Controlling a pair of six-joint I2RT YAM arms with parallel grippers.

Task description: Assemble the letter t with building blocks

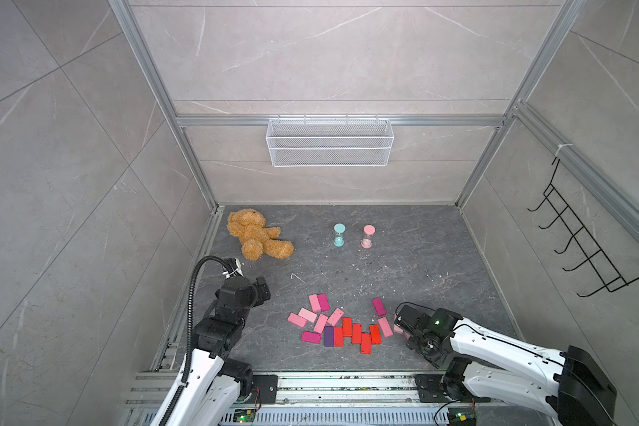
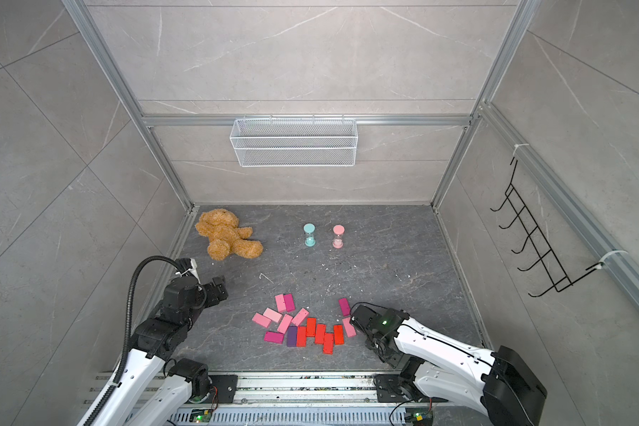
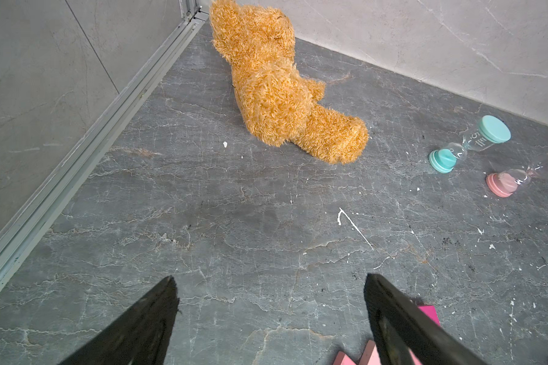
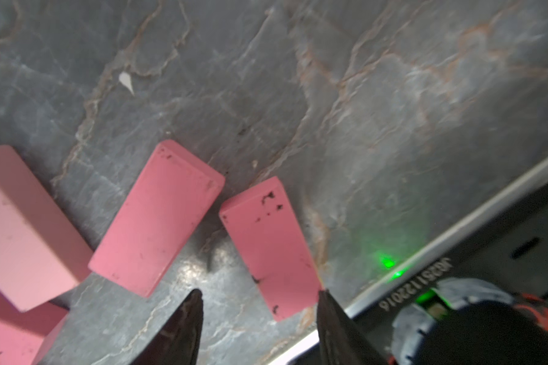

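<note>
Pink, magenta, red and purple blocks lie loose across the front of the table. Red blocks [image 1: 356, 333] sit side by side in a staggered row, next to a purple block [image 1: 328, 336]. Pink blocks [image 1: 321, 323] cluster to their left; a magenta block [image 1: 378, 306] and a pink block [image 1: 384, 326] are to their right. My right gripper has its fingers apart, with a speckled pink block [image 4: 274, 249] just ahead, its near end by the right fingertip, not gripped. Above bare table, my left gripper is open and empty.
A teddy bear [image 1: 257, 234] lies at the back left. Two hourglasses, teal [image 1: 339, 235] and pink [image 1: 367, 236], stand at the back middle. In the right wrist view, a metal rail [image 4: 450, 237] runs close to the right finger. Open table lies at centre and right.
</note>
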